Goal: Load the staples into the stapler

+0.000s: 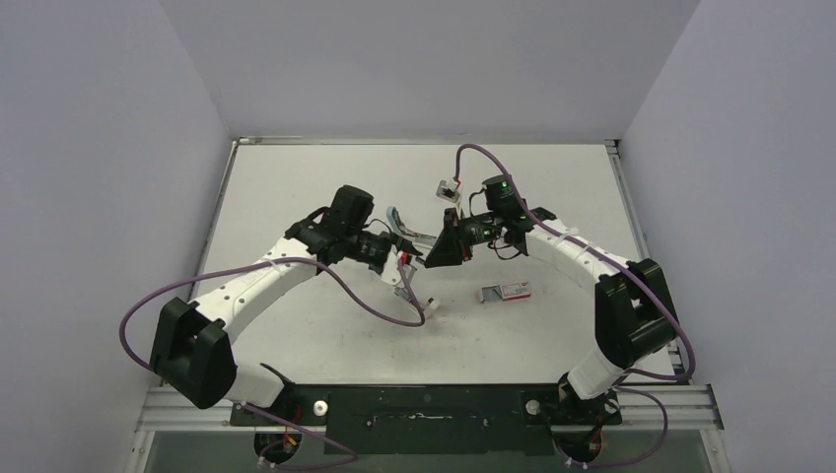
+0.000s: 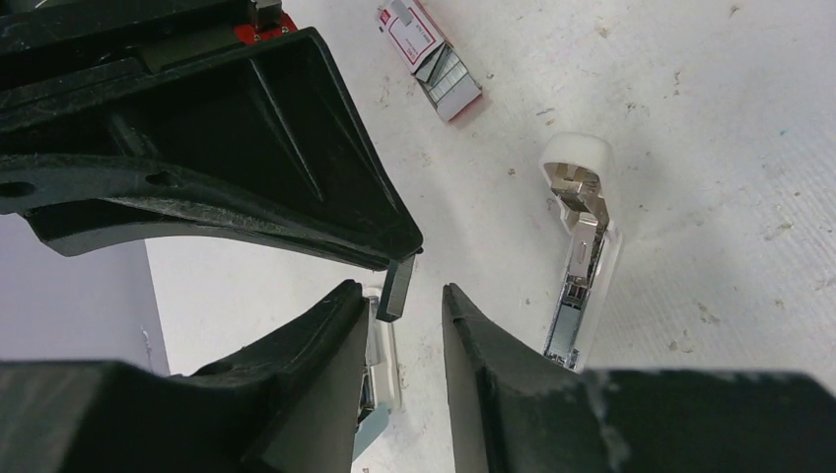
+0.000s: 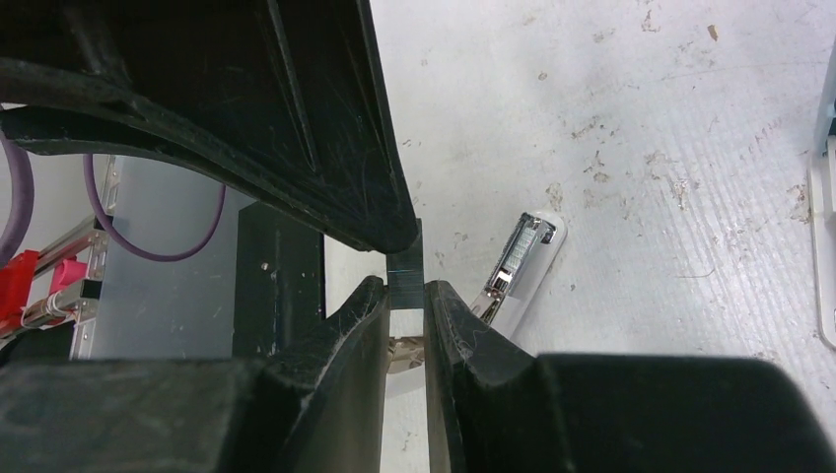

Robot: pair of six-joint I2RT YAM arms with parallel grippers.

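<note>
A white stapler lies open on the table, its magazine channel exposed, also in the right wrist view (image 3: pixel 532 256). In the right wrist view my right gripper is shut on a short grey staple strip (image 3: pixel 405 278), held above the table. In the left wrist view my left gripper is part open, its fingertips on either side of that strip's end, with no contact clear. A second stapler (image 2: pixel 384 394), white and pale blue, lies farther back, partly hidden by the left gripper.
The red-and-white staple box (image 1: pixel 516 291) lies open at the right of the table. Both arms meet over the centre; the table's outer areas are clear.
</note>
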